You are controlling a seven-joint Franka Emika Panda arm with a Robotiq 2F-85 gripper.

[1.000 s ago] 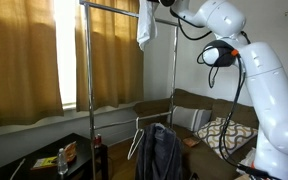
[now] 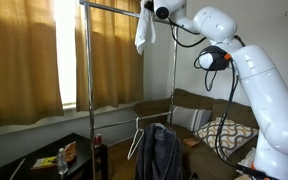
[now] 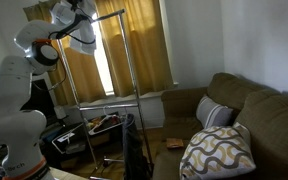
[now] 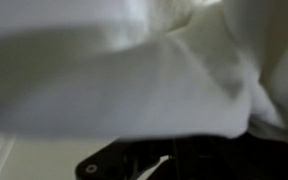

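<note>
A white cloth (image 2: 145,30) hangs at the top of exterior view 1, beside the upper bar of a metal clothes rack (image 2: 111,9). My gripper (image 2: 150,5) is high at the frame's top edge, shut on the cloth's upper part. In exterior view 2 the same white cloth (image 3: 82,40) dangles below the arm's end, near the rack's top bar. White fabric (image 4: 134,85) fills most of the wrist view; the dark gripper shows only along the bottom, its fingertips mostly covered.
Lower on the rack are a white hanger (image 2: 136,140) and a dark garment (image 2: 159,155). A side table (image 2: 44,162) with bottles stands left. A brown sofa (image 3: 259,120) with patterned cushions (image 3: 216,152) is opposite. Curtains (image 2: 124,60) hang behind the rack.
The arm's end has come down a little, bringing the gripper into view at the top edge. The white cloth has dropped slightly with it. The rest of the room looks the same.
</note>
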